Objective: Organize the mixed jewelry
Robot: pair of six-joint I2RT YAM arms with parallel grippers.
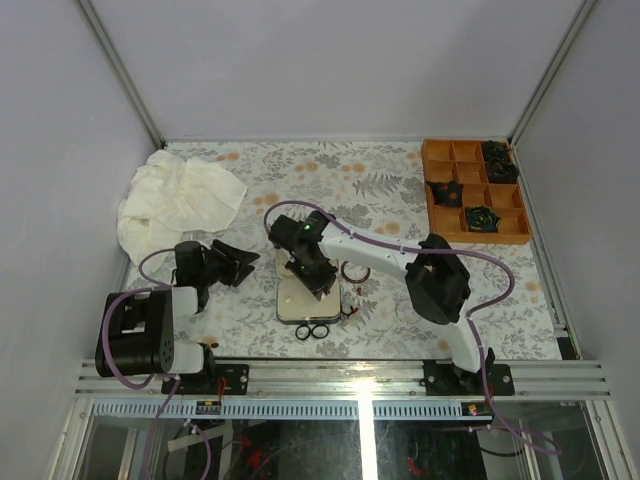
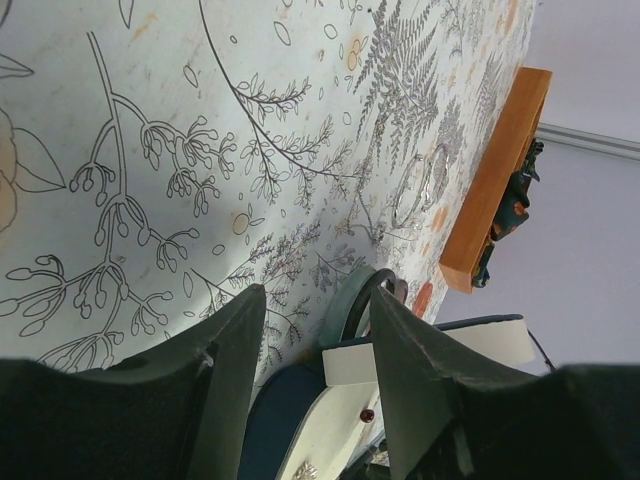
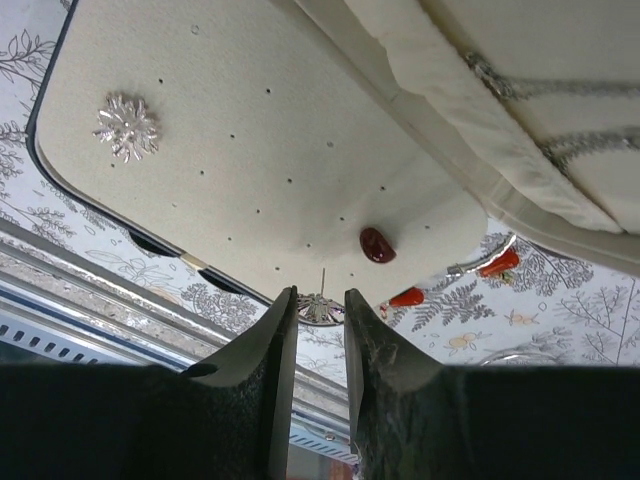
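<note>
The open cream jewelry box (image 1: 295,303) lies at the middle front of the table. Over its right edge, my right gripper is shut on a silver flower stud (image 3: 320,310), its thin pin pointing up. A second flower stud (image 3: 128,127) and a dark red stud (image 3: 377,245) sit on the perforated pad. To the left of the box, my left gripper (image 1: 250,265) is open above the tabletop with nothing between its fingers. The wooden organizer (image 1: 510,232) stands far right, with dark items in some compartments.
Two dark rings (image 1: 311,331) lie in front of the box. A dark red bangle (image 1: 355,272) and orange-tipped earrings (image 3: 500,263) are to its right. A white cloth (image 1: 180,200) covers the back left. Open table lies behind the box.
</note>
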